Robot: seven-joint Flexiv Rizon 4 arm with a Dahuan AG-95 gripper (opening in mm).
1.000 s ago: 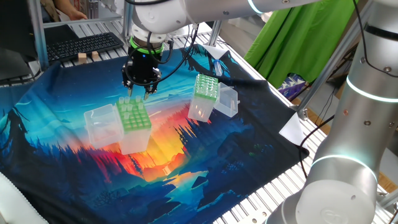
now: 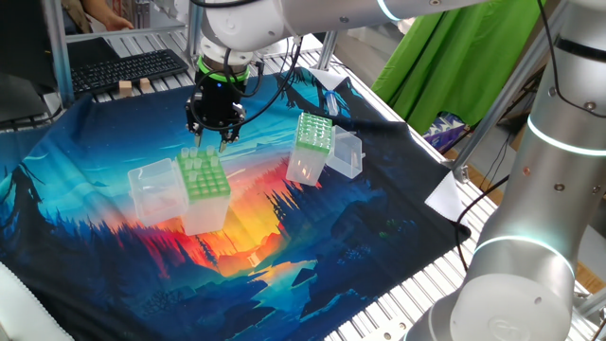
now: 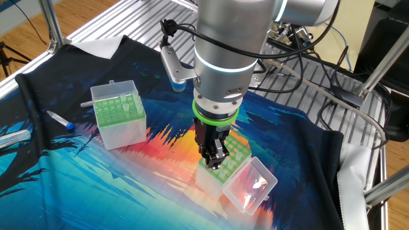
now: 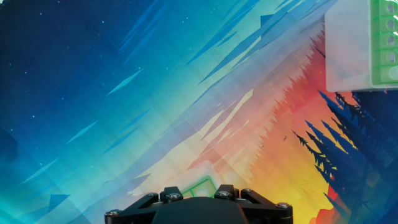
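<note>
Two tip boxes with green racks and clear lids folded open stand on the printed cloth. In exterior view 1 the nearer box holds several pale tips at the back of its rack; the other box is farther right, its rack dotted with tips or holes, hard to tell apart. My gripper hangs pointing down just behind and above the nearer rack, open. In the wrist view the gripper shows a gap between its fingers, with a bit of green rack beyond. Nothing appears held.
Open lids stick out beside both boxes. A pen lies on the cloth near the farther box. A keyboard and small wooden blocks sit behind the cloth. The cloth's front is clear.
</note>
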